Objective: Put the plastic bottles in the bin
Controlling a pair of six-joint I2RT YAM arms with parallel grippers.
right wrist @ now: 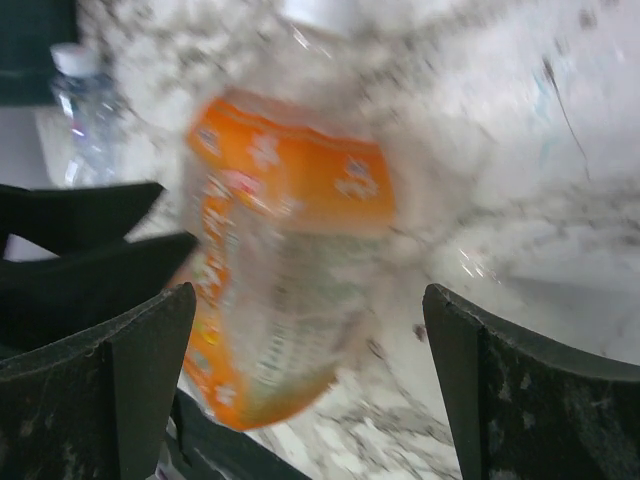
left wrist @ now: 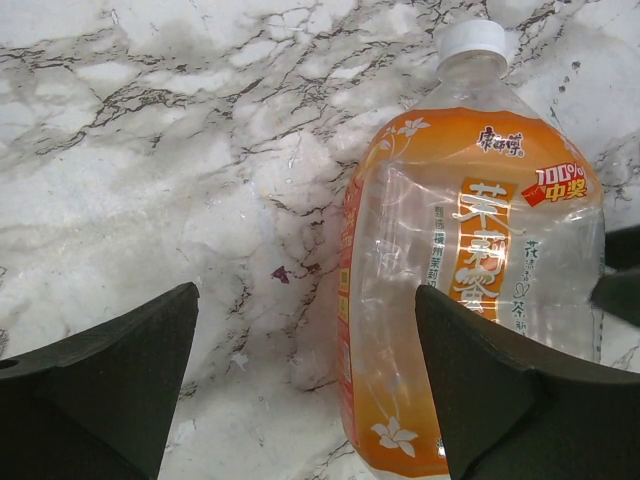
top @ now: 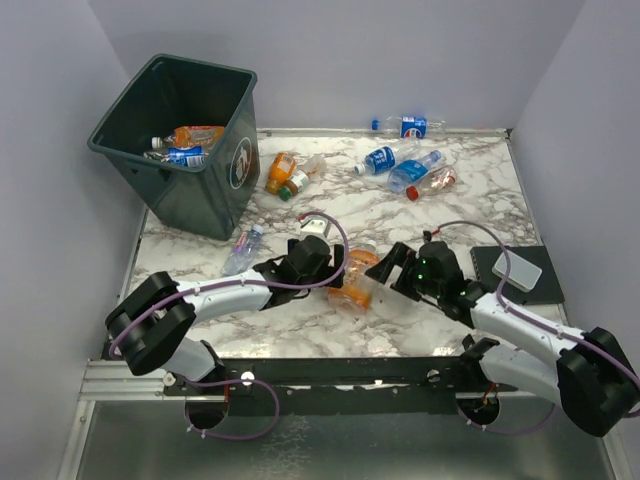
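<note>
A large orange-labelled plastic bottle [top: 352,285] lies in the middle of the table between both grippers, white cap up in the left wrist view [left wrist: 470,250]. My left gripper [top: 318,255] is open over its left side, fingers spread across the bottle's edge. My right gripper [top: 395,262] stands open at the bottle's right, nothing held; its view is blurred. The green bin [top: 215,185] at the back left holds several bottles. Several more bottles, like a blue one [top: 415,172], lie at the back, and a clear bottle [top: 243,250] lies at the left.
A black pad [top: 535,285] with a white object lies at the right edge. The bin's high wall rises beside the left part of the table. The front centre of the table is mostly clear.
</note>
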